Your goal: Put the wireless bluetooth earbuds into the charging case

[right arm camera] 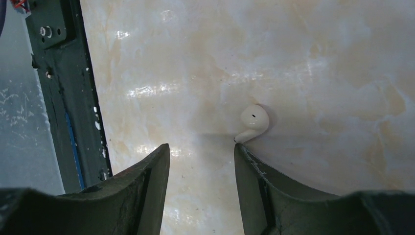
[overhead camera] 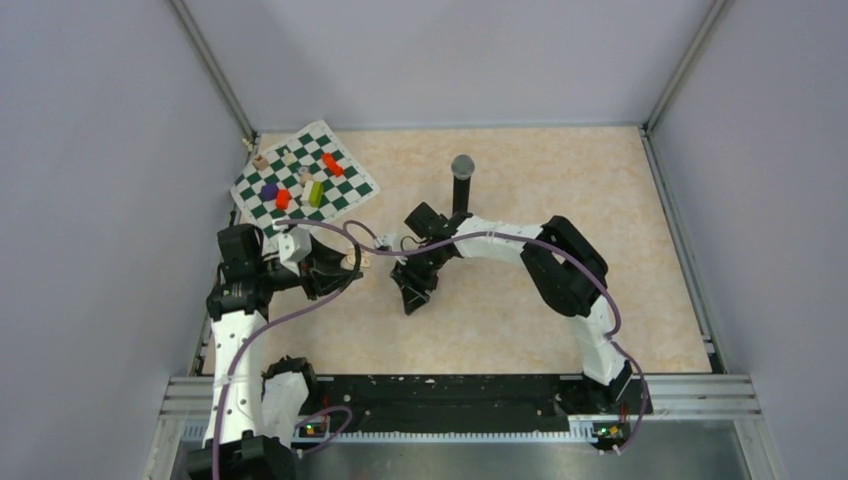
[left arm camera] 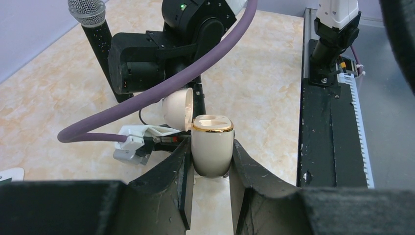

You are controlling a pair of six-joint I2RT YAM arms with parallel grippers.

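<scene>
My left gripper is shut on the cream charging case (left arm camera: pixel 211 144), whose gold-rimmed top faces up with the lid (left arm camera: pixel 177 108) standing open behind it. A white earbud (right arm camera: pixel 254 117) lies on the table in the right wrist view, its stem reaching to the right fingertip of my right gripper. That gripper is part open, low over the table, with nothing seen between its fingers. In the top view the earbud is hidden under the right arm.
A checkered board (overhead camera: pixel 355 185) with several coloured blocks lies at the back left. A black microphone (overhead camera: pixel 462 185) stands behind the right arm. The table's right side is clear; the dark front edge (overhead camera: pixel 480 395) runs along the near side.
</scene>
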